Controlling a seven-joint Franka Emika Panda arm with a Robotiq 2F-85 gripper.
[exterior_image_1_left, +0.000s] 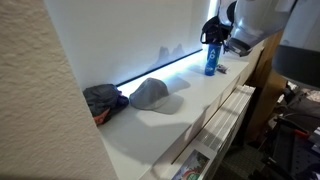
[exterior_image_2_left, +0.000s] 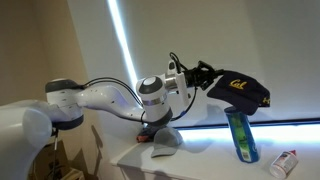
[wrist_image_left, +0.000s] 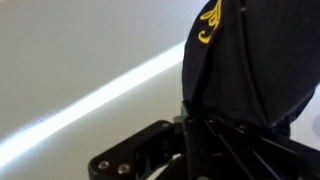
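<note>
A navy cap with gold lettering hangs by its edge from my gripper, which is shut on the cloth. In the wrist view the cap's dark fabric runs down to the fingertips and fills the upper right. Just below the cap stands a tall blue bottle, upright on the white ledge; the cap overlaps its top in exterior view 2. Exterior view 1 has the cap over the blue bottle as well. Whether cap and bottle touch, I cannot tell.
A small white bottle lies on its side right of the blue one. Farther along the ledge lie a grey cap and a dark cap. Behind is the wall. Bare ledge separates the grey cap and blue bottle.
</note>
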